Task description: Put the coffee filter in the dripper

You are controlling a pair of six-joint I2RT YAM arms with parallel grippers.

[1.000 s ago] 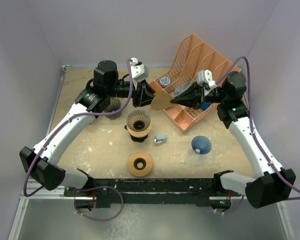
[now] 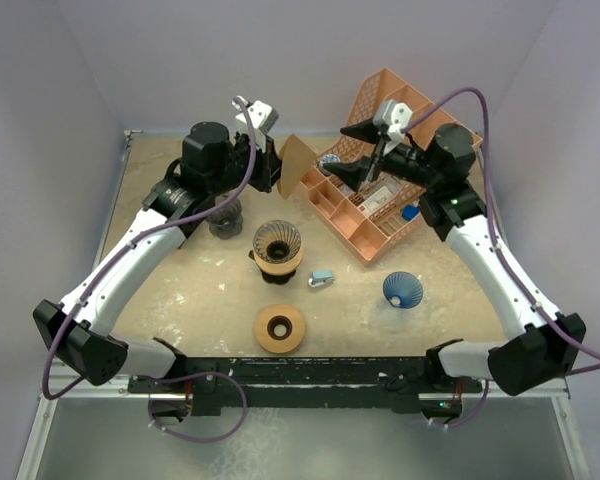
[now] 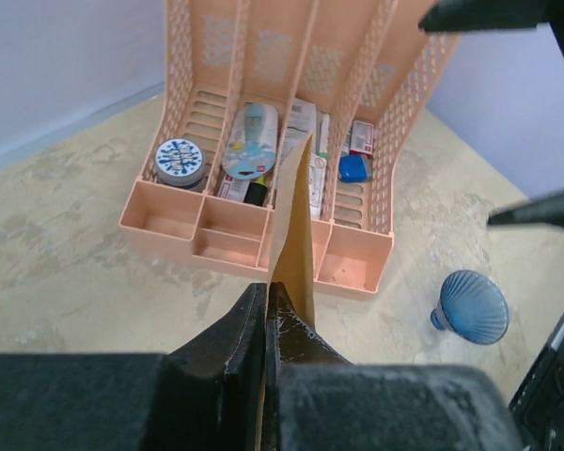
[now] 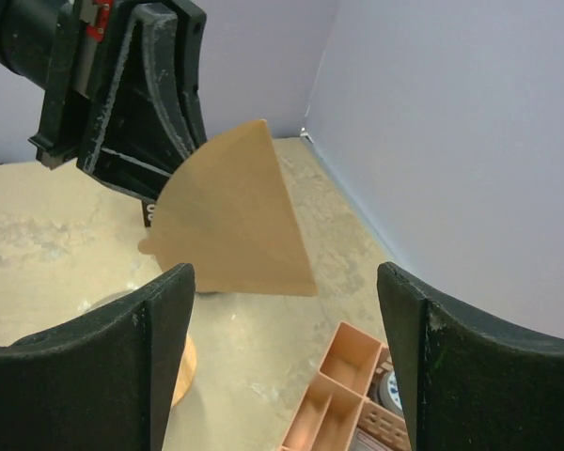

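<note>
A tan paper coffee filter (image 2: 296,164) hangs in the air, with my left gripper (image 2: 276,166) shut on its edge. Seen edge-on in the left wrist view, the filter (image 3: 294,225) rises straight out of the closed fingers. My right gripper (image 2: 350,152) stands open to the right of the filter, nothing between its fingers. In the right wrist view the filter's flat face (image 4: 230,216) shows beyond those fingers. A clear ribbed dripper (image 2: 278,243) sits on a wooden ring stand, below and slightly left of the filter.
A peach basket (image 2: 365,240) with small items stands behind the right gripper. On the table lie a blue dripper (image 2: 402,289), a light-blue clip (image 2: 321,278) and a wooden ring (image 2: 279,328). A dark dripper (image 2: 225,219) stands under the left arm.
The right gripper has gone from shut on the filter to open and drawn back, away from it. My left gripper has moved back and left, carrying and turning the filter.
</note>
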